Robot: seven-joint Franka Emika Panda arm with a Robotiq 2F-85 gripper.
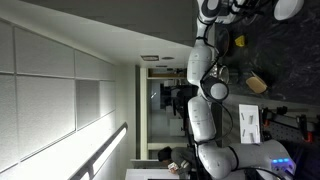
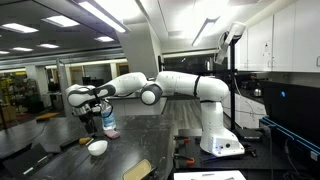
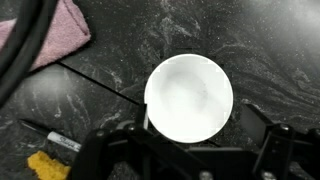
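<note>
A round white bowl [image 3: 189, 98] sits on the dark table, open side up, in the middle of the wrist view. Exterior view 2 has the same white bowl [image 2: 98, 147] at the table's near left. My gripper is open, its dark fingers spread wide at the lower edge of the wrist view, with the bowl below and between them in that picture. Above the bowl, the gripper [image 2: 91, 120] hangs clear of it in exterior view 2. At the top right of exterior view 1 the white bowl [image 1: 288, 8] is partly cut off.
A pink cloth [image 3: 62, 34], a marker [image 3: 50, 134] and a yellow sponge-like piece [image 3: 47, 166] lie left of the bowl in the wrist view. A tan, wooden-looking object [image 1: 256, 84] rests on the table. Bare tabletop [image 3: 270, 60] shows right of the bowl.
</note>
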